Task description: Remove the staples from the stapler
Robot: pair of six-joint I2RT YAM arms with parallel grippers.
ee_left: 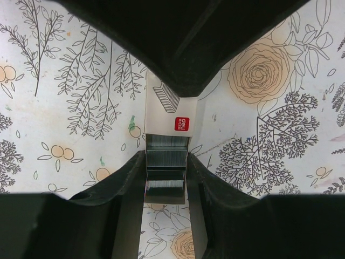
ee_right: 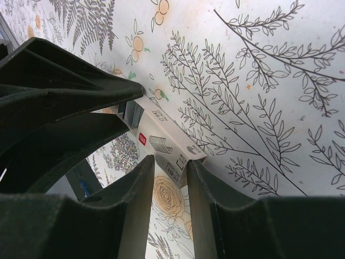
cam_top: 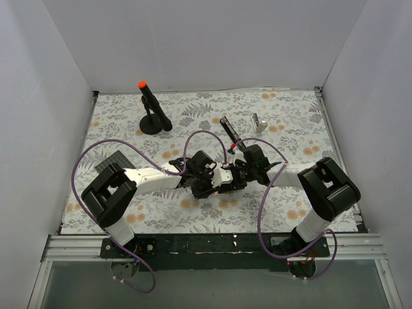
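Observation:
A white box with a red deli label [ee_left: 166, 118] [ee_right: 161, 135] lies low between the two grippers at the front middle of the mat, its dark end compartment holding metal strips, apparently staples [ee_left: 166, 157]. My left gripper is shut on that dark end. My right gripper has its fingertips around the other, white end; whether they are closed tight on it is hard to tell. From above, both grippers largely hide the box. A black stapler-like object [cam_top: 229, 131] lies open behind them.
A black stand with an orange-tipped tube [cam_top: 154, 109] is at the back left, a small white object [cam_top: 259, 123] at the back right. A dark mesh pad [cam_top: 114, 161] lies at the left. The front corners of the mat are clear.

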